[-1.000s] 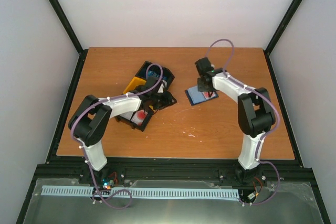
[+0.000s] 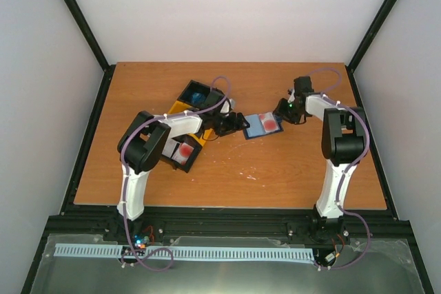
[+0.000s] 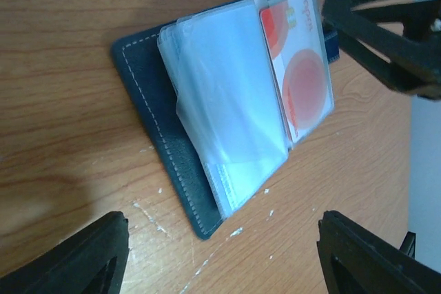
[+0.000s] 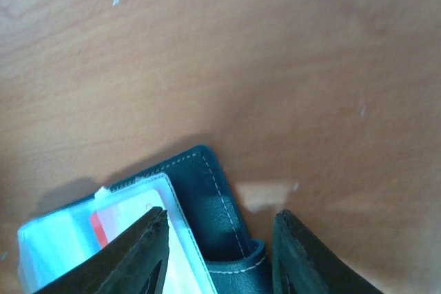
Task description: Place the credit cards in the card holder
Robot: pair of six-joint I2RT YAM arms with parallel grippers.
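The dark blue card holder (image 3: 165, 122) lies opened flat on the table, its clear sleeves (image 3: 224, 94) on one side. A white and red credit card (image 3: 300, 67) sits in a sleeve on the other side. In the left wrist view my left gripper is open, empty, just beyond the holder's near edge. My right gripper is at the holder's right end, fingers part open around the flap (image 4: 241, 266); whether its fingers touch the flap cannot be told. Another white and red card (image 2: 182, 153) is in the black tray at left.
A black tray (image 2: 188, 168) with a yellow divider (image 2: 178, 107) stands at left beneath my left arm, with a blue item (image 2: 198, 96) in its far part. The table's front middle (image 2: 255, 177) is clear.
My right gripper moved off the card side to the holder's right end. The left gripper moved right, to the holder's left edge. The holder shifted slightly left.
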